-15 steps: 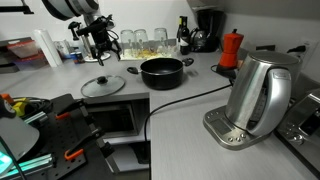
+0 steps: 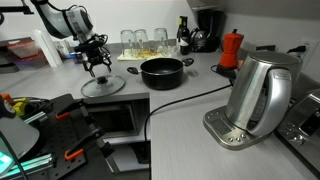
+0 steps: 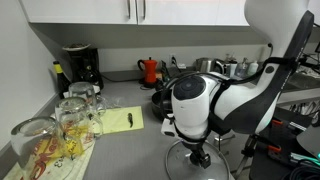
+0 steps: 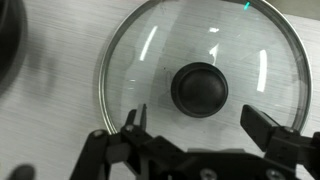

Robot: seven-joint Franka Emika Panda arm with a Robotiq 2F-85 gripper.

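Note:
A round glass lid (image 2: 118, 88) with a metal rim and a black knob (image 4: 199, 90) lies flat near the counter's left front edge. My gripper is open just above it, its fingers (image 4: 137, 119) spread wide on either side of the knob's line, with nothing between them. From the wrist view the knob sits slightly ahead of the fingertips, roughly centred between them. In the second exterior view the white arm hides part of the lid (image 3: 174, 160). An open black pot (image 2: 163, 75) with two handles stands to the lid's right.
Upturned glass jars (image 3: 75, 125) stand in a row beyond the lid. A dark bottle (image 2: 183, 40), a red moka pot (image 2: 231, 50) and a steel kettle (image 2: 265, 95) are farther off. A yellow-green card (image 3: 122, 122) lies on the counter.
My arm has come down and a little to the left, bringing the open gripper close over the lid. The lid and pot have stayed where they were.

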